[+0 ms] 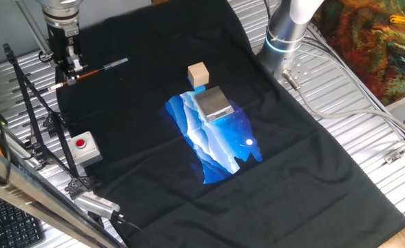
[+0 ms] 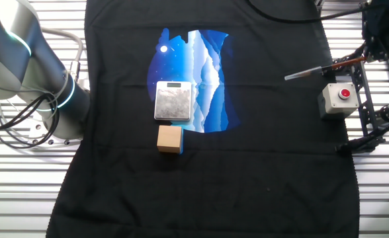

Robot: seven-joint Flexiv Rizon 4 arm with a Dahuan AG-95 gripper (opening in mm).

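Note:
My gripper (image 1: 71, 78) is at the upper left in exterior view 1, near the cloth's edge. It appears shut on a slim brush-like stick (image 1: 92, 73) with a brown middle and a grey end that points out over the cloth. In exterior view 2 the stick (image 2: 307, 73) reaches in from the right, while the gripper's dark body is partly cut off by the frame. A light wooden block (image 1: 198, 74) with a blue side stands beside a silver scale (image 1: 213, 102). The scale rests on a blue mountain picture (image 1: 220, 148).
A box with a red button (image 2: 339, 100) stands at the cloth's edge, close to a black frame (image 1: 44, 110). The arm's base (image 1: 280, 52) is on the opposite side. Much of the black cloth (image 2: 260, 178) is bare.

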